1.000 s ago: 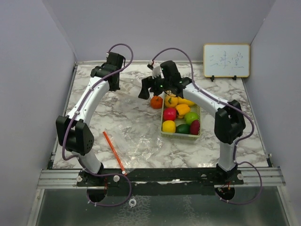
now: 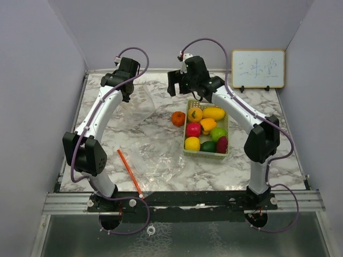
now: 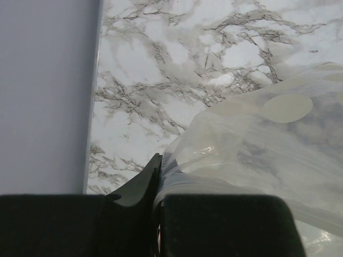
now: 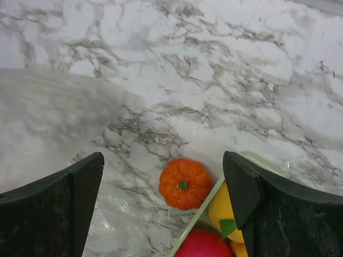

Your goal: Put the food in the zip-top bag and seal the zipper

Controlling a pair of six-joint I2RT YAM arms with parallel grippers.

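Note:
A clear plastic bag (image 2: 140, 104) hangs and drapes from my left gripper (image 2: 126, 99), at the back left of the table. In the left wrist view the film of the bag (image 3: 236, 139) runs into the shut fingers, pinched between them. My right gripper (image 2: 174, 84) is open and empty, up behind the food basket (image 2: 206, 155). In the right wrist view an orange pumpkin (image 4: 186, 183) lies on the table between its spread fingers, well below them. The basket holds several pieces of food, among them a red one (image 2: 193, 129) and a yellow one (image 2: 192, 143).
Another sheet of clear plastic (image 2: 156, 160) lies flat at the front middle, beside an orange-red strip (image 2: 129, 171). A small whiteboard (image 2: 258, 68) stands at the back right. Marble table to the right of the basket is clear.
My right gripper has moved back and away from the bag's right side. The bag's right part now hangs looser, nearer the left gripper, which has shifted slightly.

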